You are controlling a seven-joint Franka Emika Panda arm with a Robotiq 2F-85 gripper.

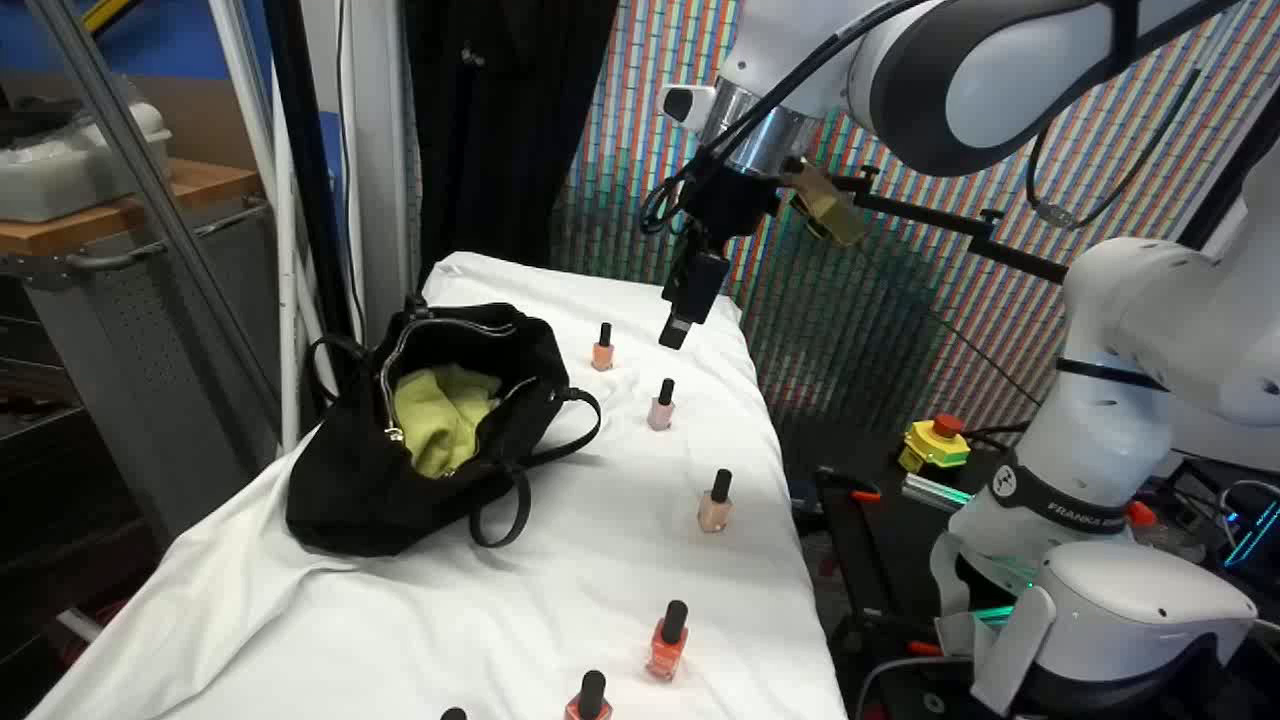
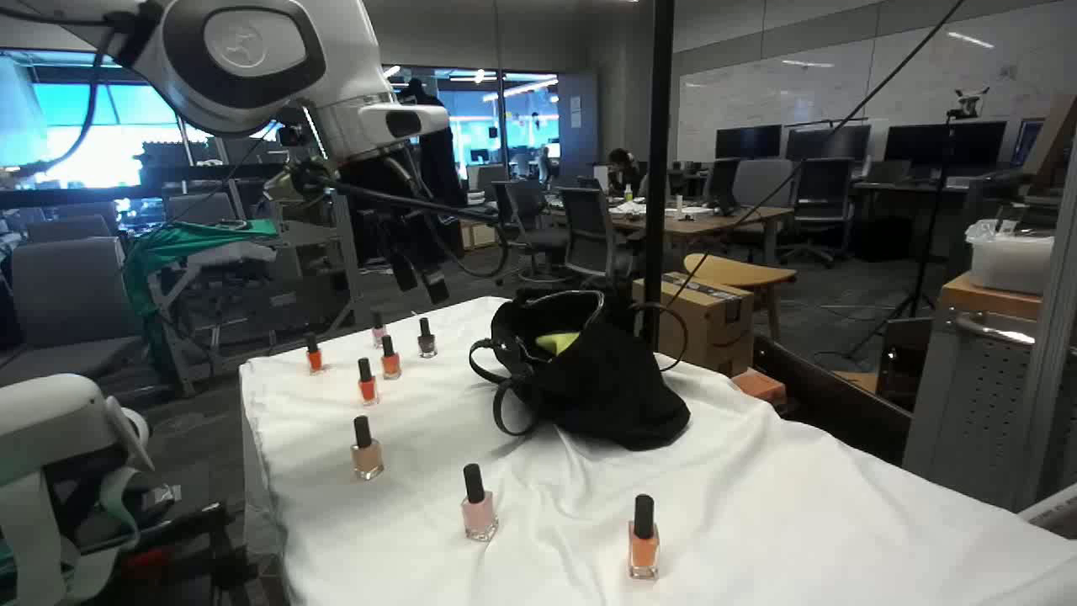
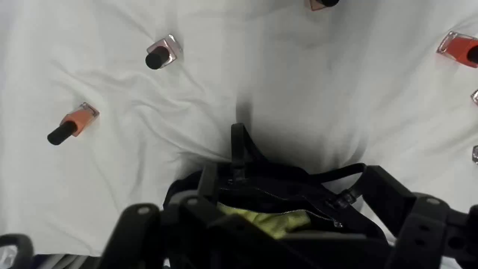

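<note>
My gripper (image 2: 421,283) hangs above the far part of the white-covered table in exterior view 2, its two fingers spread and nothing between them. A black handbag (image 1: 360,486) stands unzipped on the cloth, with yellow-green fabric (image 1: 444,414) inside. In the wrist view the bag (image 3: 286,179) lies below the open fingers, which partly cover it. Nail polish bottles with black caps stand beside the bag: an orange one (image 2: 643,555), a pale pink one (image 2: 479,515) and a beige one (image 2: 368,459). A red bottle (image 1: 667,654) is nearer the front in exterior view 1.
Several more bottles cluster at one end of the table, including a dark one (image 2: 427,343) and an orange-red one (image 2: 315,358). Bag handles (image 1: 558,450) loop out onto the white cloth (image 1: 396,636). Bare cloth separates the bag from the bottle row.
</note>
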